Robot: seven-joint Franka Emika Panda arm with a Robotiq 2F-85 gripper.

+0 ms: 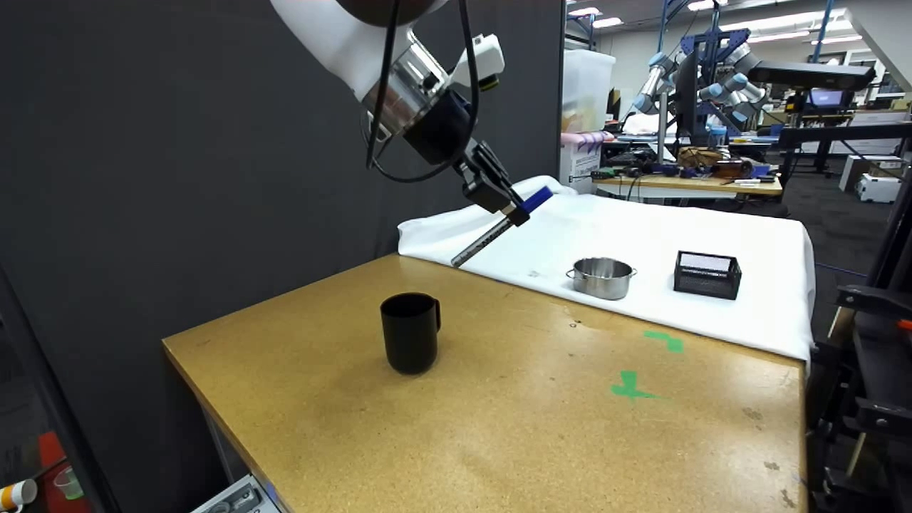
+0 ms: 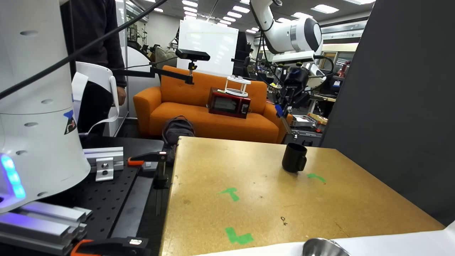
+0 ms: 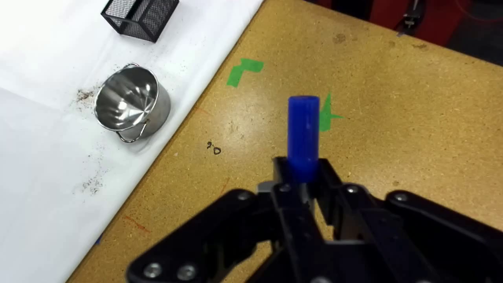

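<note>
My gripper is shut on a marker with a blue cap, up in the air above the table. The marker's grey-white barrel slants down to the left in exterior view 1. In the wrist view the blue cap sticks out beyond the fingertips, while most of the barrel is hidden by the fingers. A black mug stands upright on the wooden table, lower than the marker and apart from it. That same mug shows in exterior view 2 with its handle toward the right.
A steel pot and a black mesh basket sit on the white cloth along one side. Green tape marks lie on the wooden table, which is otherwise clear around the mug. A dark panel borders one edge.
</note>
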